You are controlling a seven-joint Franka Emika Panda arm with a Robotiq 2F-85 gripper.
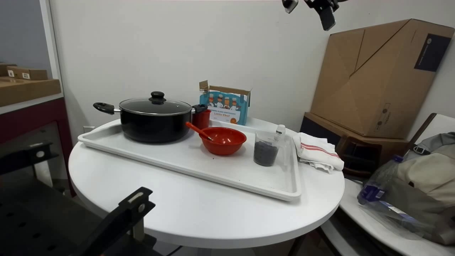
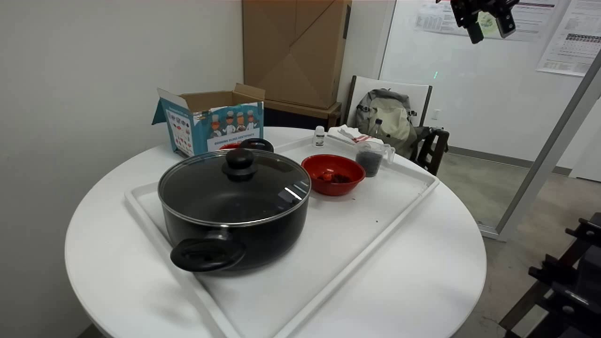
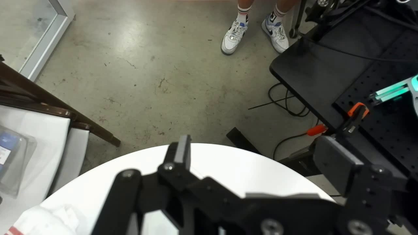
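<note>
High above the table, my gripper stands open, its two fingers wide apart and nothing between them. Exterior view 1 catches only the fingers (image 1: 327, 17) at the top edge. A black pot (image 1: 155, 123) with a glass lid sits on the left of a white tray (image 1: 187, 171). Near the tray's middle is a red bowl (image 1: 224, 147), a red-handled utensil (image 1: 198, 130) leaning in it. To its right stands a clear measuring cup (image 1: 265, 153) with dark contents. A small white-capped bottle (image 2: 319, 136) stands behind the cup.
On the tray behind the pot is a red container (image 1: 202, 119), and behind the tray an open blue box (image 2: 228, 126). A folded white towel (image 1: 317, 151) lies at the table's right. Tall cardboard boxes (image 1: 371, 76) stand beyond. The table's front strip is clear. A person's shoes (image 3: 235, 36) show on the floor.
</note>
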